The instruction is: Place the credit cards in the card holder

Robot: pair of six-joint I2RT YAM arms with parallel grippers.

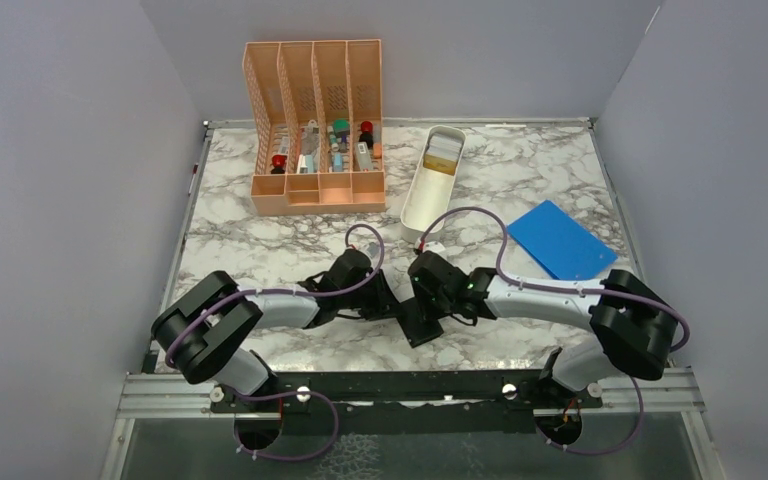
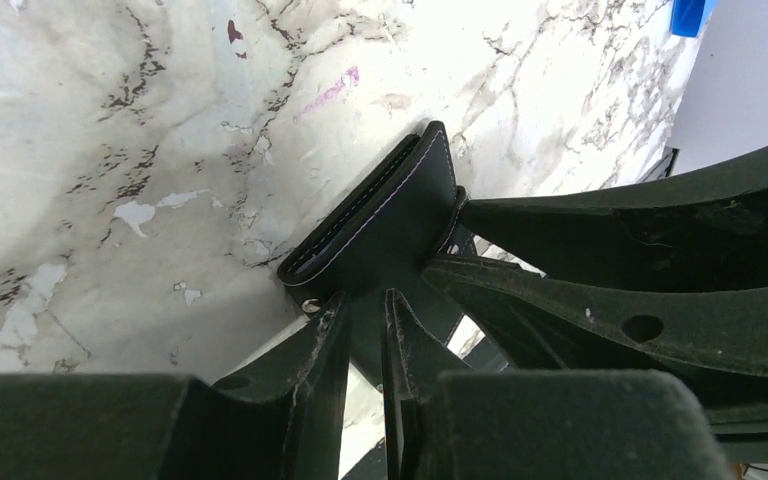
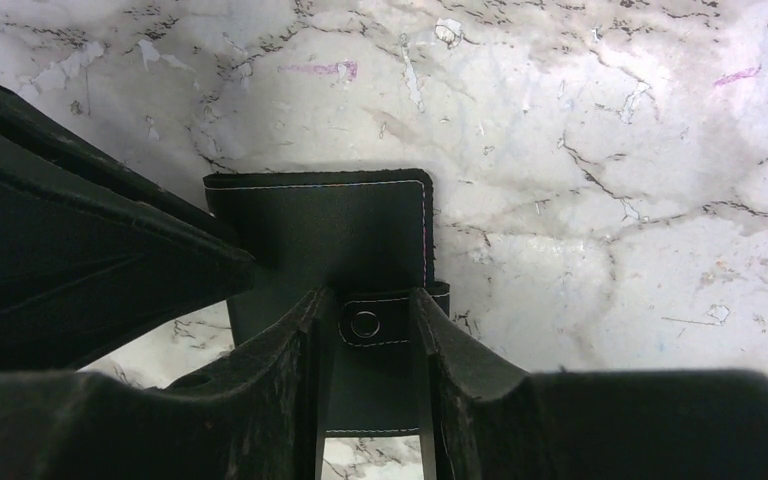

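A black stitched card holder (image 1: 424,331) lies on the marble table between my two arms. In the left wrist view, my left gripper is nearly closed, shut on the card holder (image 2: 400,205) near its snap side. My right gripper is open, its fingertips on either side of the strap (image 3: 385,320) with a round snap; no grip on it shows. The left gripper's tip also reaches the holder's left edge in the right wrist view. Gold and grey card-like pieces (image 1: 440,163) lie in the cream bin. No card shows sticking out of the holder.
Behind the arms stand an orange divided organizer (image 1: 318,208) with small items and the long cream bin (image 1: 426,205). A blue flat sheet (image 1: 563,240) lies at the right. Both arms are close together over the holder; the table's left side is clear.
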